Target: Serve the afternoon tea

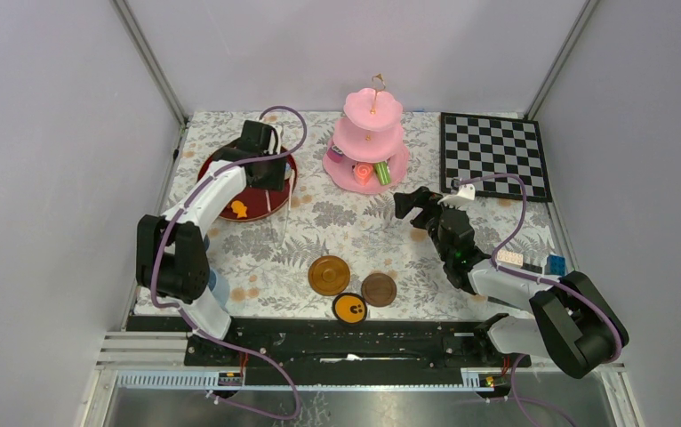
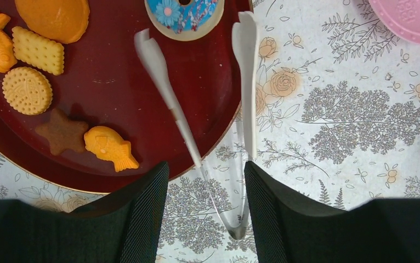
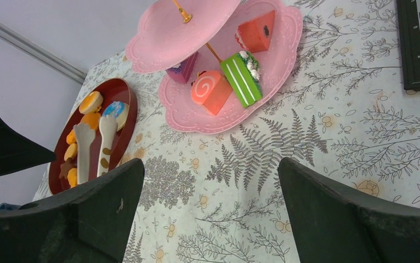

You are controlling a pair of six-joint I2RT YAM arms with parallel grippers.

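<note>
Below my left gripper hang or lie white tongs, their arms spread and partly blurred. Their pale tips reach over the red tray, while the hinge end lies beyond its rim. The left fingers stand apart on either side of the tongs; contact with the right finger is unclear. Inside the tray are a blue-iced donut, biscuits, a brown star and a fish-shaped cracker. Open and empty, my right gripper faces the pink tiered stand, whose bottom plate holds a green cake and other cakes.
A checkered board lies at the back right. Two round brown coasters and a black-rimmed bear-faced one lie near the front edge. A blue cup stands beside the left arm. The table's middle is clear.
</note>
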